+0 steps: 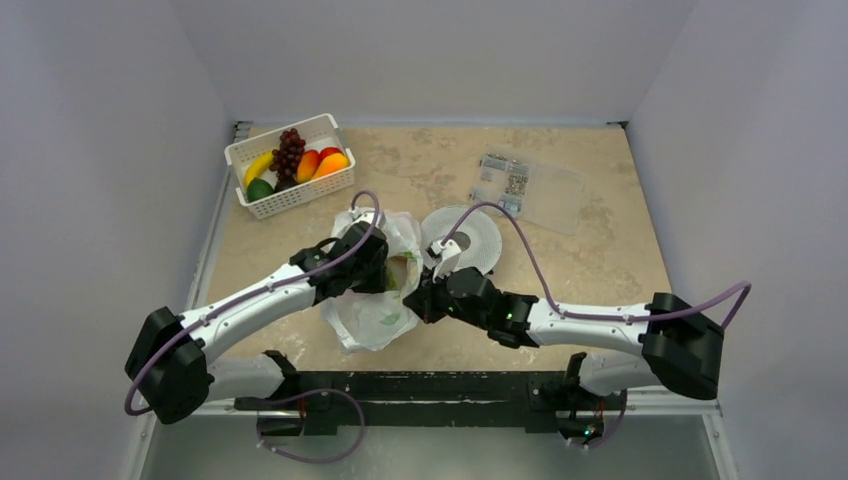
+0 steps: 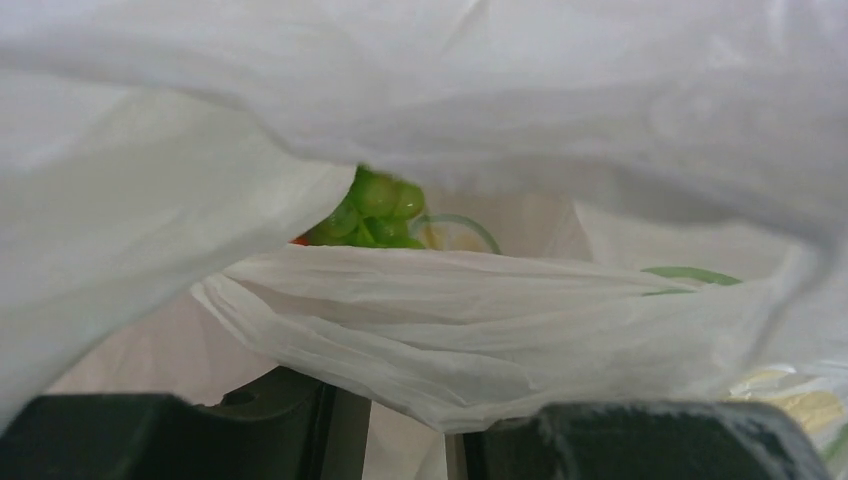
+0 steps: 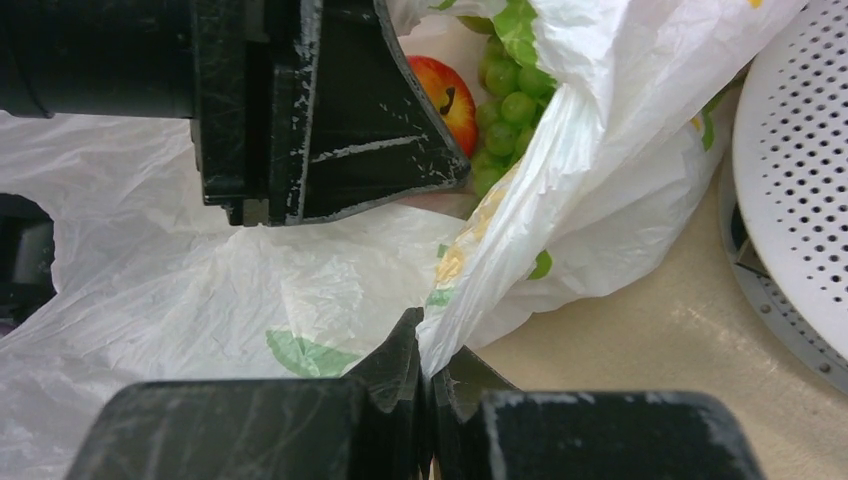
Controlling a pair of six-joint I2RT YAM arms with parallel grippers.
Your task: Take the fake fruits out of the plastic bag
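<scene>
The white plastic bag [image 1: 360, 320] lies at the centre-left of the table. My left gripper [image 1: 375, 270] is down in its opening; in the left wrist view bag folds surround it, with green grapes [image 2: 375, 205] beyond and its fingertips mostly out of sight. The right wrist view shows a red apple [image 3: 450, 100] and the grapes [image 3: 510, 115] inside, beside the left gripper's black body. My right gripper is shut on the bag's gathered edge, holding it up at the bag's right side.
A white basket [image 1: 300, 195] of fruit stands at the back left. A perforated round plate [image 3: 800, 200] lies right of the bag, with a clear parts box [image 1: 545, 200] behind it. The table's right part is mostly clear.
</scene>
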